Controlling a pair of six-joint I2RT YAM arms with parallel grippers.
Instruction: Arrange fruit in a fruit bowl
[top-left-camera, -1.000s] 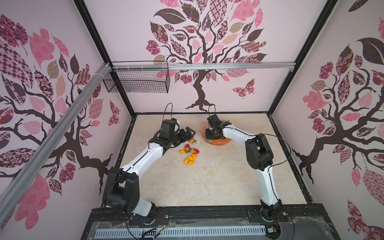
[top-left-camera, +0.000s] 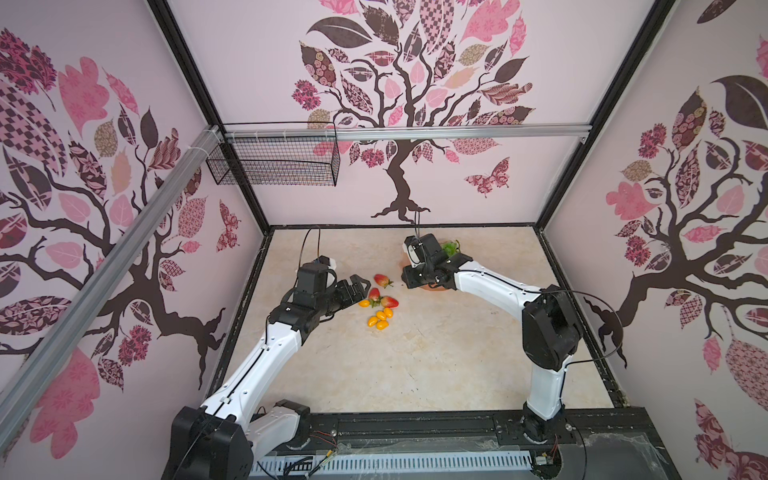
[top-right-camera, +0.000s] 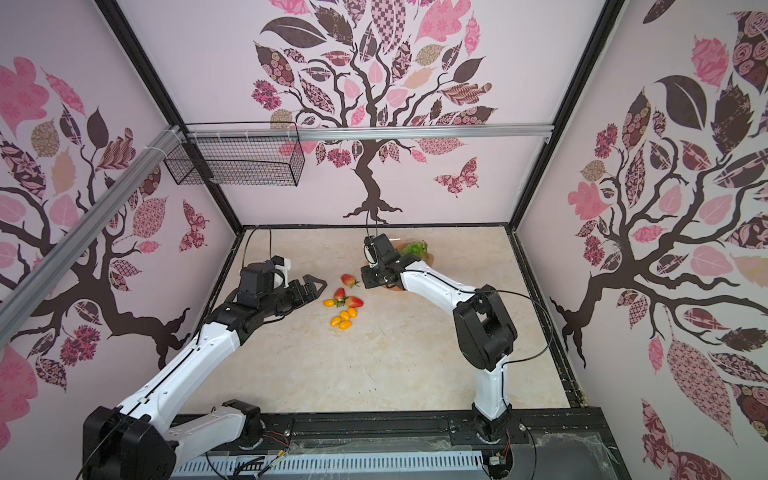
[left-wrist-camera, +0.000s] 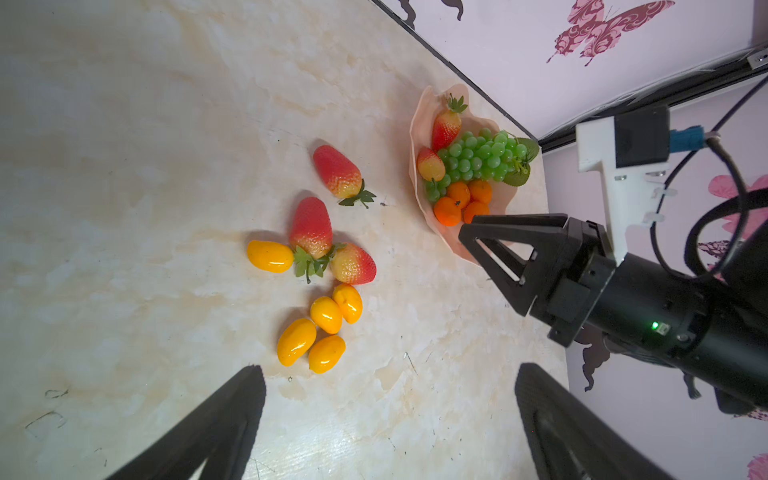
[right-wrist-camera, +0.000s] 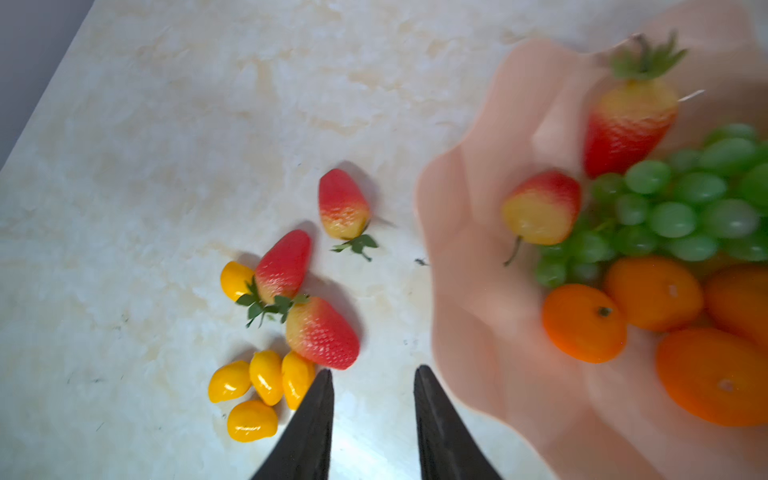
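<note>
The pink scalloped bowl (right-wrist-camera: 472, 320) holds green grapes (right-wrist-camera: 696, 192), several orange fruits (right-wrist-camera: 584, 322) and two strawberries (right-wrist-camera: 544, 208). On the table left of it lie three strawberries: one apart (left-wrist-camera: 337, 171), and two touching at their leaves (left-wrist-camera: 311, 227) (left-wrist-camera: 353, 265). Several small yellow fruits (left-wrist-camera: 297, 342) sit nearby, one alone (left-wrist-camera: 270, 256) beside the upper strawberry. My left gripper is open above the table, its fingers wide apart and empty. My right gripper hangs open at the bowl's left rim, with nothing between its fingers.
A wire basket (top-left-camera: 276, 160) hangs on the rail at the back left, well above the table. The front of the table (top-left-camera: 448, 360) is clear. Patterned walls close in the back and sides.
My left gripper has drawn back to the left, away from the loose strawberries. The right one has shifted a little left over the bowl's edge. The loose fruit has stayed in place.
</note>
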